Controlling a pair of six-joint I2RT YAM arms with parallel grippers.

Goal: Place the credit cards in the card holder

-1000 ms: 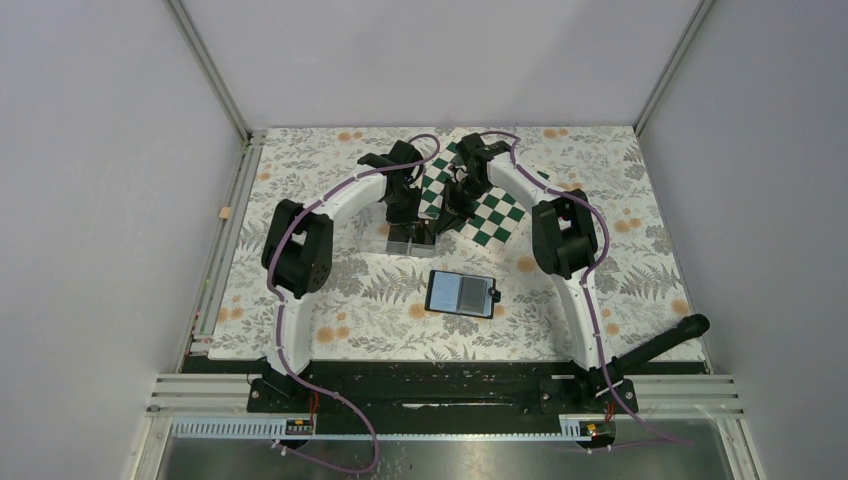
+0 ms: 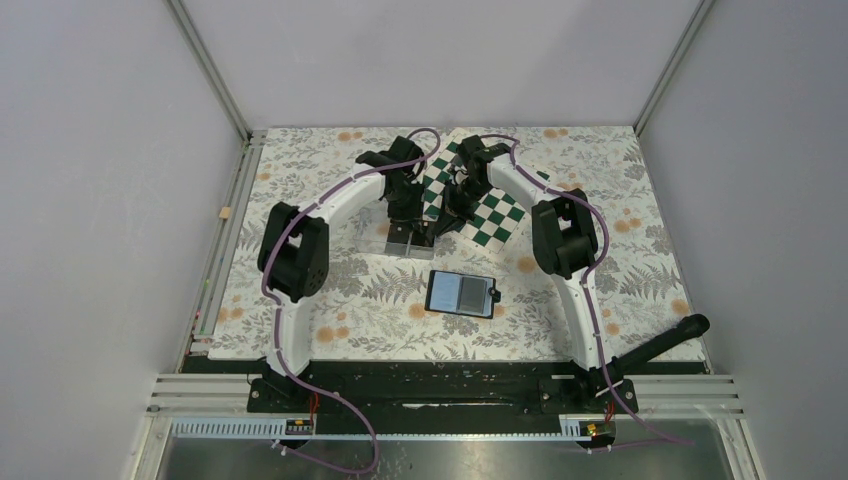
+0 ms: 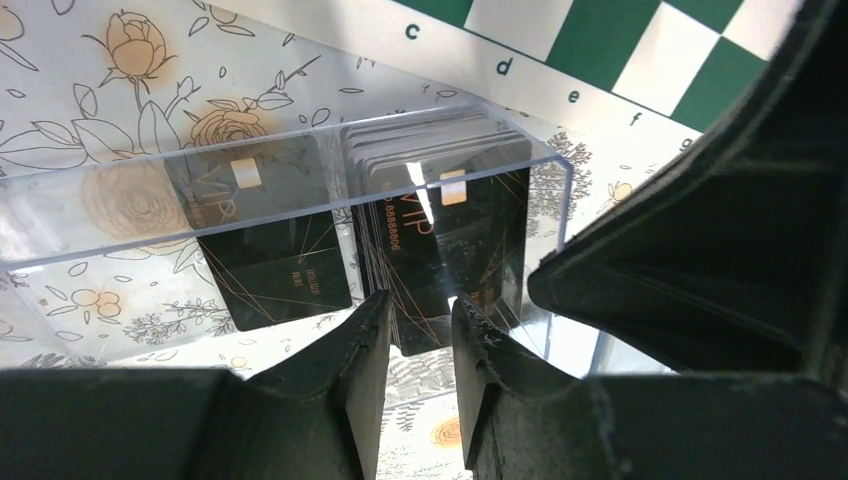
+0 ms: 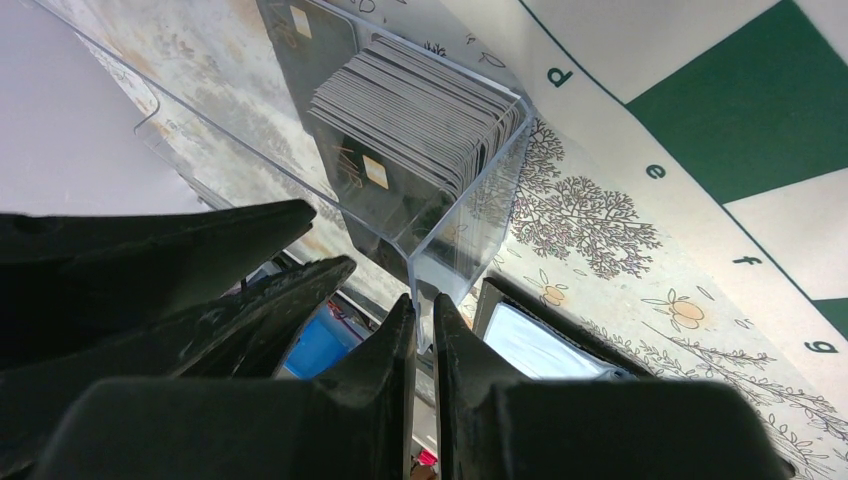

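Note:
A clear acrylic box point(image 3: 100, 255) lies on the floral mat. A stack of black VIP cards point(image 3: 445, 245) fills its right part, with a single black card point(image 3: 275, 280) to the left. My left gripper hangs over the box near the stack's lower left, fingers part open, no card clearly between them. My right gripper is shut on the box's end corner, holding its wall. In the top view both grippers meet over the box, partly hiding it.
A green-and-white checkered board point(image 2: 500, 220) lies behind and right. A dark card holder point(image 2: 461, 294) with pale and grey halves lies in front of the box, with bare mat around it.
My left arm has shifted very slightly since a second ago, staying over the box. The right arm looks almost unchanged.

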